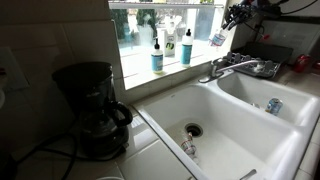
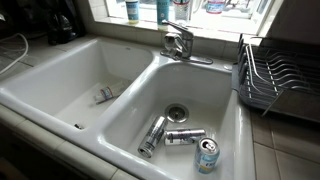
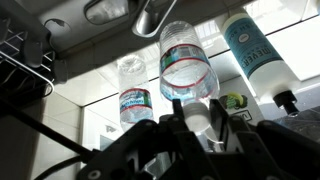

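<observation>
My gripper is shut on the white cap of a clear plastic bottle (image 3: 186,62) with a red-and-green label. A second clear bottle (image 3: 134,88), similarly labelled, stands close beside it in the wrist view. In exterior view 1 the arm reaches in from the upper right, and the gripper (image 1: 229,22) is above a clear bottle (image 1: 218,39) at the right end of the windowsill (image 1: 172,78). Whether the held bottle touches the sill cannot be told; the two bottles overlap in that view.
Teal-labelled soap bottles stand along the sill, one (image 3: 252,50) close to the held bottle. Below are the faucet (image 2: 180,40) and double sink (image 2: 140,85), with several cans (image 2: 207,154) in one basin. A dish rack (image 2: 275,72) stands at the right.
</observation>
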